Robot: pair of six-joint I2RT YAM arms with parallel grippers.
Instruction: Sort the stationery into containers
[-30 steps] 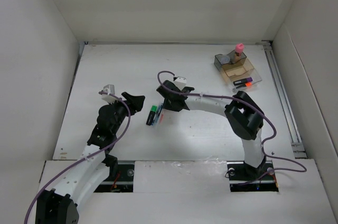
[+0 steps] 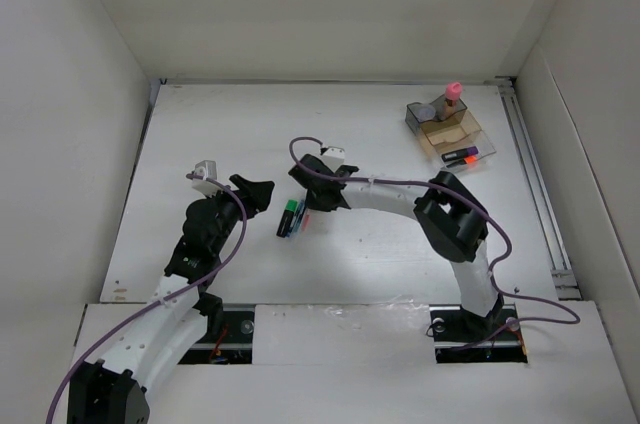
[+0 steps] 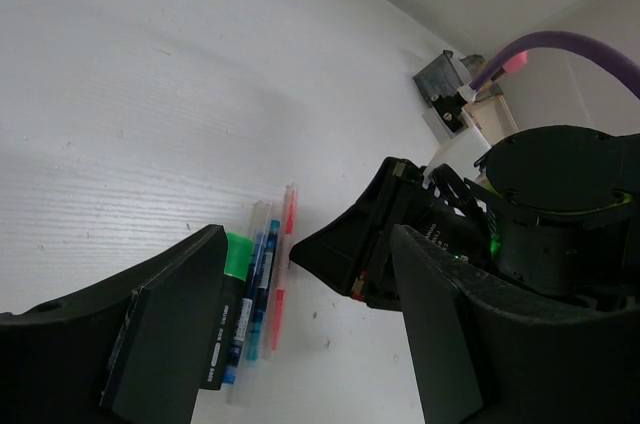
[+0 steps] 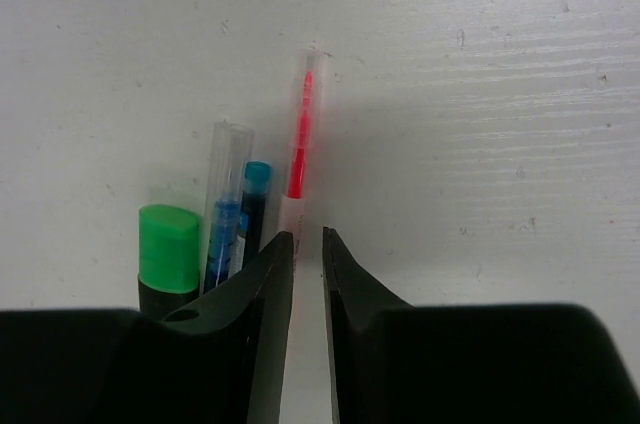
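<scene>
Several pens lie side by side at table centre: a green-capped black marker (image 4: pixel 169 249), a clear-capped blue pen (image 4: pixel 223 214), a dark teal-ended pen (image 4: pixel 253 202) and a pink pen (image 4: pixel 300 150). My right gripper is open, low over the pink pen, its left finger partly hiding it. My left gripper (image 2: pixel 262 194) stands open left of the pens, with nothing between its fingers.
A clear container (image 2: pixel 475 132) at the back right holds markers, with a compartment holding a pink-topped item (image 2: pixel 453 91) beside it. The left and rear middle of the table are clear.
My right gripper and arm have moved a little leftward in the top view, toward the pens. The left arm has not visibly moved.
</scene>
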